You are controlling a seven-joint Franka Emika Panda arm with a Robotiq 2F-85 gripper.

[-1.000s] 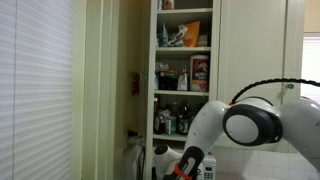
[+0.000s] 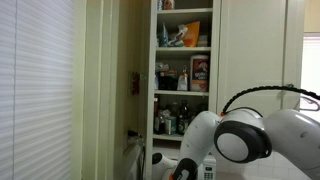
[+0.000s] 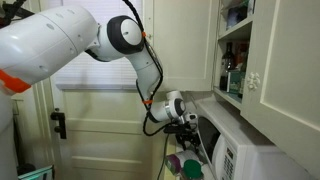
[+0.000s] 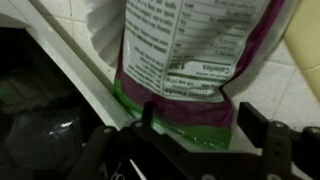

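Observation:
In the wrist view a packaged bag (image 4: 190, 72) with a printed white label, dark purple borders and a green lower end lies on pale tile. My gripper is at its green end, with the fingers apart on either side and part of the bag showing in the gap. Whether the fingers touch the bag cannot be told. Exterior view 2 shows the gripper (image 3: 193, 146) low beside the microwave, its tips small and dark. In exterior view 1 the fingers are out of sight below the frame.
A white microwave (image 3: 240, 145) stands close beside the arm. Green lids (image 3: 192, 169) lie near the front. Open shelves (image 2: 181, 95) above hold bottles and packages, and a cabinet door (image 3: 285, 75) hangs open. A pale edge borders the bag's left side.
In exterior view 1 the arm has lowered, and its forearm has shifted slightly left. The shelves and their contents look the same.

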